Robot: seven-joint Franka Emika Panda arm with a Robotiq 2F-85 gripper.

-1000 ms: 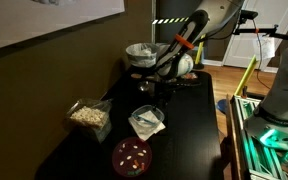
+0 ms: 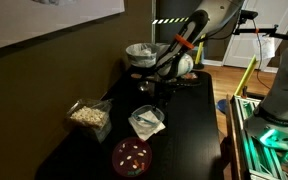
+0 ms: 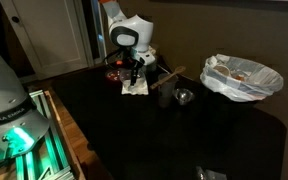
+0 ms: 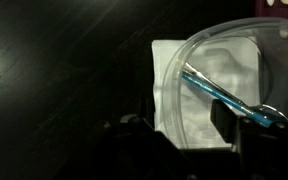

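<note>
A clear plastic container (image 4: 174, 92) rests on a white paper towel (image 4: 166, 55). Inside it lies a utensil with a shiny blue handle (image 4: 216, 92), which slants across the bottom. My gripper is open just over the container's near side, its dark fingers apart with nothing seen held between them. From exterior view 1, the container (image 2: 144, 121) stands mid-table, and the gripper (image 2: 162, 98) hangs just behind it. The arm hides much of the container in exterior view 2, where the paper towel (image 3: 135, 88) shows below the gripper.
A dark red dish (image 2: 131, 157) with small pieces in it is close to the container. A bag of pale bits (image 2: 88, 117) stands by the wall. At the back is a white-lined basket (image 2: 144, 52). A wooden spoon (image 3: 170, 76) and metal cup (image 3: 184, 96) stand nearby. Much dark tabletop is bare.
</note>
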